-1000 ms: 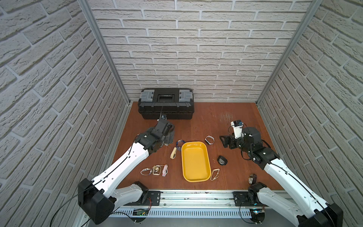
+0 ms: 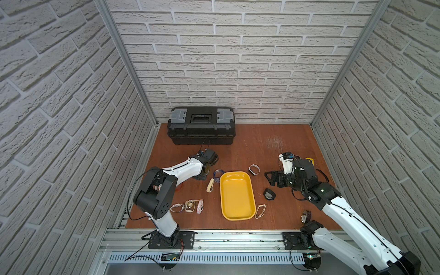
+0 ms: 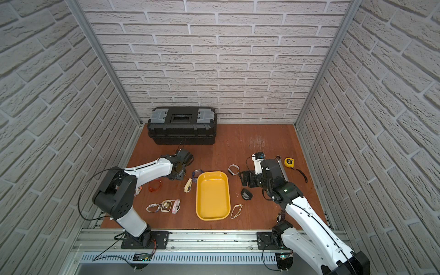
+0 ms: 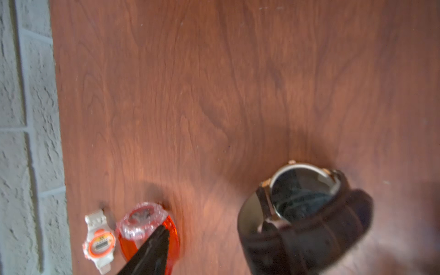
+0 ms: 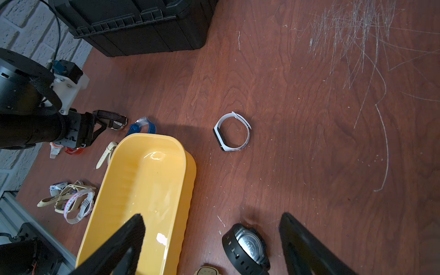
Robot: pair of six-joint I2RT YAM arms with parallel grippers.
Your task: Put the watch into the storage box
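In the left wrist view a watch (image 4: 300, 190) with a dark round face and brown strap fills the lower middle, close to the camera; a dark finger of my left gripper shows at the bottom. In the right wrist view my left gripper is low at the back left beside that watch; whether the gripper is open or shut is unclear. The yellow box (image 2: 237, 195) sits empty mid-front. My right gripper hovers with fingers apart above a black watch (image 5: 249, 248) right of the box.
A black toolbox (image 2: 201, 128) stands at the back left. Other watches and bands (image 2: 189, 206) lie around the box, with a white band (image 5: 231, 131) behind it. A tape measure (image 3: 288, 162) lies at the right. The back-right table is fairly clear.
My left arm has folded and shifted, its gripper going lower around the dark-strapped watch at the left. My right arm has moved slightly down and toward the front.
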